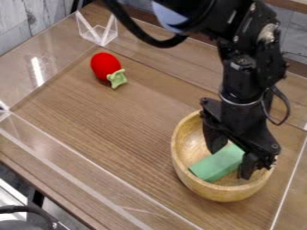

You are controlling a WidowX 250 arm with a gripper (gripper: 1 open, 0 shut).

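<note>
My black gripper (240, 144) reaches down from the top right into a round wooden bowl (206, 185) at the lower right of the camera view. A green block (216, 164) lies in the bowl between and just below the fingers. The fingers stand apart; whether they touch the block is hard to tell.
A red object with a pale green part (106, 67) lies at the upper left. A clear plastic container (96, 29) is at the back left. The middle and left of the wooden table are clear. Dark cable shows at the bottom left corner.
</note>
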